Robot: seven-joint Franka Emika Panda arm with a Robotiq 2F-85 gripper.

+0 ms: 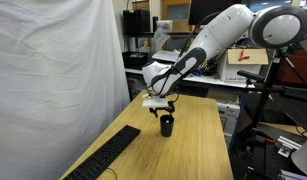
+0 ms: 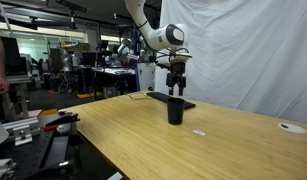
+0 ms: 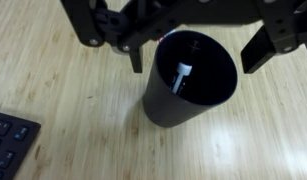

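A black cup stands upright on the wooden table. In the wrist view the cup is seen from above, with a small white object inside it. My gripper is open, its dark fingers on either side of the cup's rim in that view. From the second exterior view, the gripper hangs just above the cup. Whether a finger touches the rim I cannot tell.
A black keyboard lies along the table's left side. A small flat white rectangular piece and a larger white round item rest on the table. Much of the tabletop is bare.
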